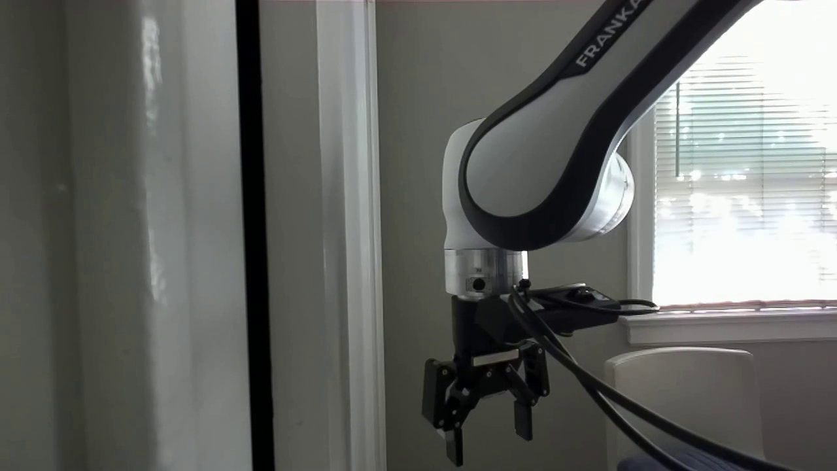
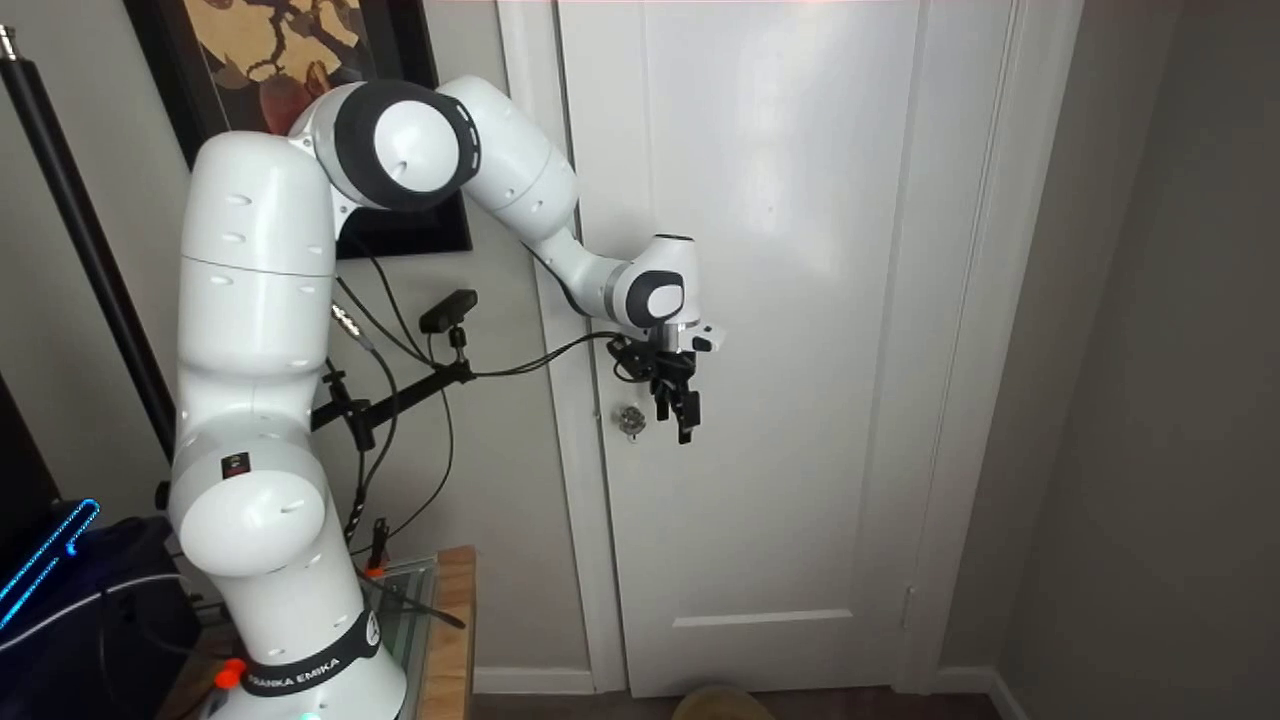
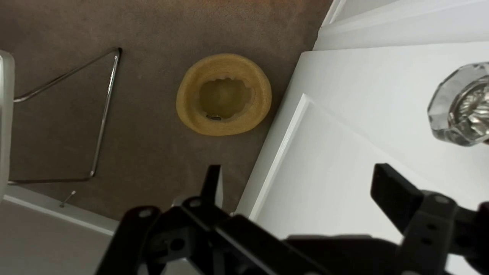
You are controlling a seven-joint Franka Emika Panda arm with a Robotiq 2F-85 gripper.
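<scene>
My gripper (image 1: 488, 434) points downward with its fingers wide apart, and nothing is between them. A white door (image 2: 768, 516) fills the middle of the second exterior view, with a faceted glass knob (image 2: 631, 420) near its left edge. In that view the gripper (image 2: 674, 418) appears just right of the knob. From the wrist, the knob (image 3: 467, 105) lies at the right edge, outside the two fingers (image 3: 212, 183) and apart from them. A dark vertical gap (image 1: 256, 235) runs beside the white panel edge in the first exterior view.
On the brown floor (image 3: 146, 151) lies a tan straw hat (image 3: 224, 126). A white chair (image 1: 683, 392) stands below the window (image 1: 745, 188). Cables (image 1: 620, 400) trail from the wrist. A wall borders the door on the right.
</scene>
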